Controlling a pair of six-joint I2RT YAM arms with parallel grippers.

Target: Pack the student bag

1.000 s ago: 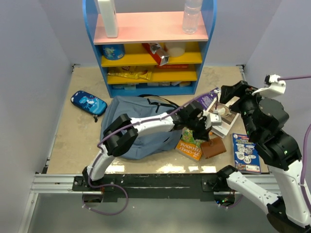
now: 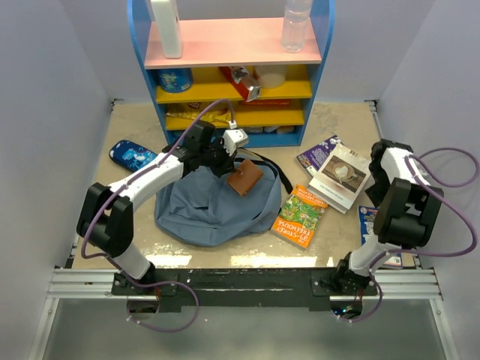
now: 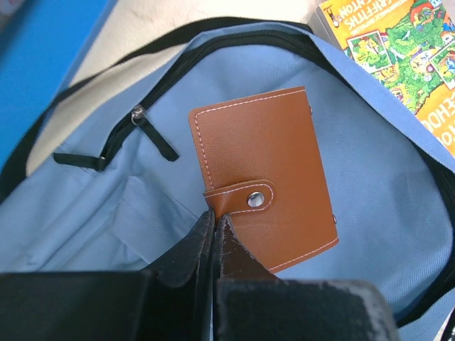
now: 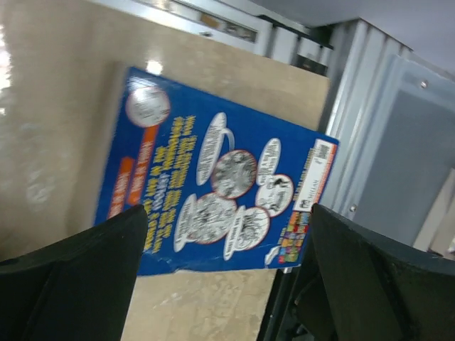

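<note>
A brown leather wallet with a snap strap is pinched near its edge by my left gripper, whose fingers are shut on it. Wallet and gripper hang over the blue-grey student bag; its black zipper and one strap show in the left wrist view. My right gripper stands open above a blue book on the table at the right, with nothing held between its fingers. The pencil case with a blue pattern lies at the far left.
An orange-green book, a white-covered book and a purple book lie right of the bag. Behind the bag rises a shelf with packets, a blue can and a bottle.
My left gripper has carried the wallet leftward, from beside the orange-green book to over the bag. The right arm has swung down to the table's right side, by the blue book.
</note>
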